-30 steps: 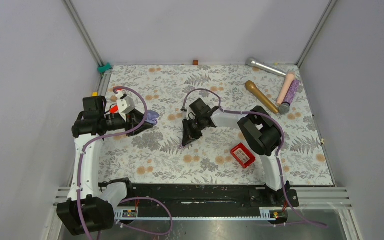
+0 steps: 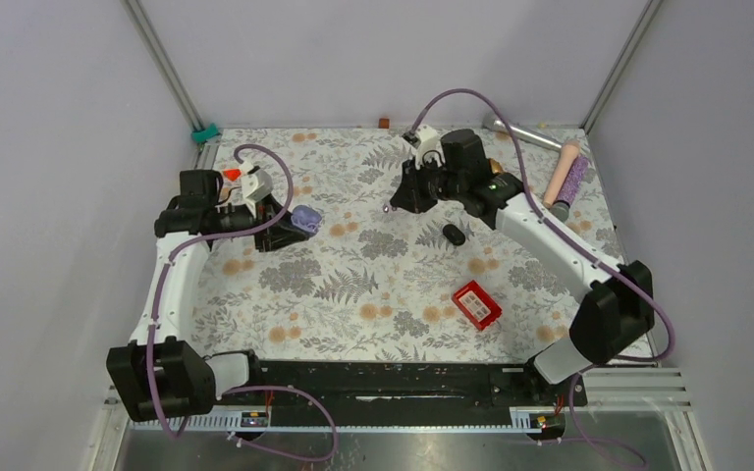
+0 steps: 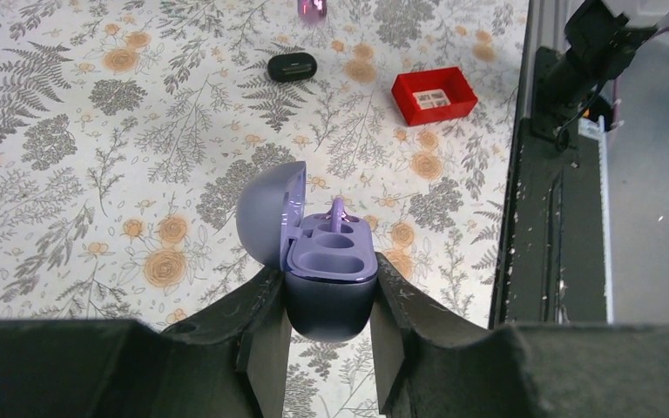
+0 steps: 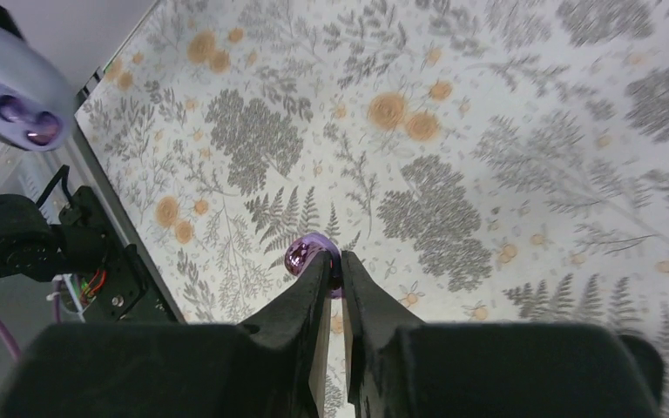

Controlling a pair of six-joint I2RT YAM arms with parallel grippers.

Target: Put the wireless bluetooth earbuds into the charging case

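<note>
The lilac charging case is held with its lid up by my left gripper; in the left wrist view the case faces up, its slots visible. My right gripper, raised over the mat at right of centre in the top view, is shut on a small lilac earbud, which pokes out past its fingertips. In the right wrist view part of the case shows at the upper left, blurred.
A black oblong object and a red tray lie on the floral mat. Several microphone-like rods lie at the back right. The middle and front of the mat are largely clear.
My right gripper has risen and moved toward the back right with the earbud, uncovering the black object. My left gripper has shifted slightly toward the back right with the case.
</note>
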